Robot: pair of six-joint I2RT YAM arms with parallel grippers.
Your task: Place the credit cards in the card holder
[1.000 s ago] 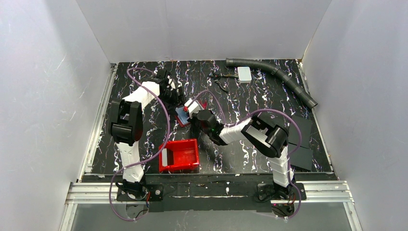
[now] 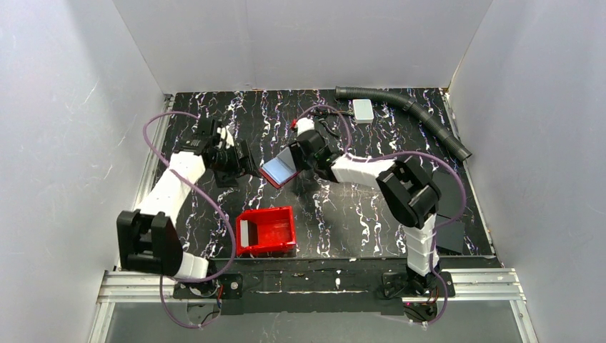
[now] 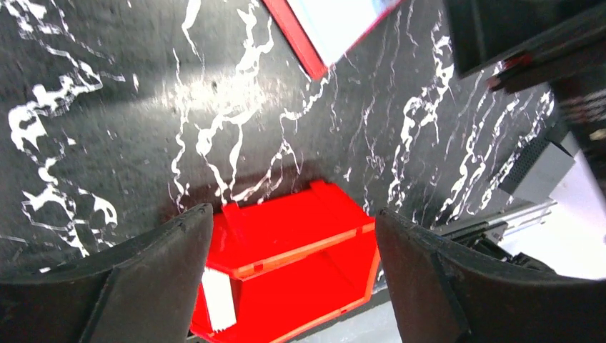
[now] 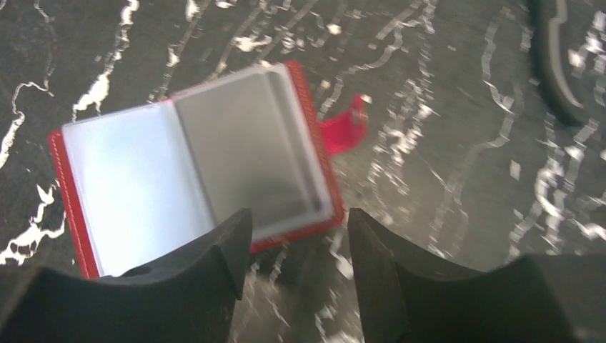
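Observation:
A red card holder (image 2: 279,168) lies open on the marble table, showing a light blue side (image 4: 136,186) and a grey side (image 4: 243,150), with a red tab at its right. My right gripper (image 2: 300,150) is over it; in the right wrist view its fingers stand apart, nothing visible between them. My left gripper (image 2: 243,164) is left of the holder, its fingers (image 3: 472,286) apart above the table and a red box (image 3: 307,286). Whether separate cards lie in the holder or box is unclear; a white piece (image 3: 218,300) stands inside the box's left end.
A grey corrugated hose (image 2: 404,103), a white square case (image 2: 362,111) and dark pliers lie at the back. Dark flat panels (image 2: 446,236) lie at the right. The red box occupies the front centre; table space right of it is clear.
My left arm has pulled back leftward from the holder. My right gripper has moved back and rightward, uncovering more of the holder.

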